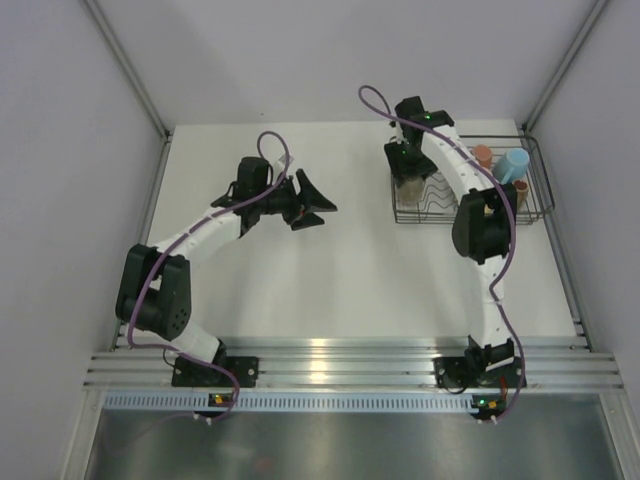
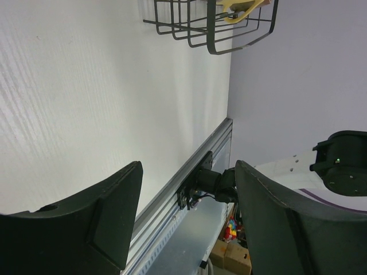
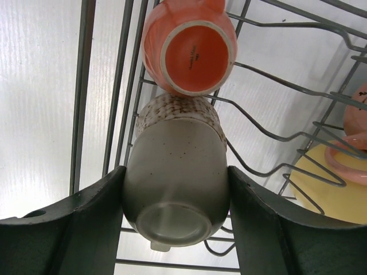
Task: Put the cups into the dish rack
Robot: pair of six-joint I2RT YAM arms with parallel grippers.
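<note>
In the right wrist view, a pale grey-green cup [image 3: 175,157] sits base toward the camera between the fingers of my right gripper, which is shut on it. The cup is at the left end of the wire dish rack [image 1: 437,219]; whether its rim bears on the wires is hidden. A speckled brown-and-white surface [image 3: 180,107] shows behind it, and I cannot tell if it belongs to the same cup. Touching that surface is an upturned orange cup [image 3: 198,51]. Over the bare table, left of the rack, my left gripper [image 1: 328,214] is open and empty.
At the rack's right side stand an orange cup [image 1: 483,156], a light blue cup [image 1: 512,165] and a brown cup [image 1: 520,195]. A yellow cup [image 3: 330,183] with a pink handle over it shows in the right wrist view. The table's middle [image 1: 350,270] is clear.
</note>
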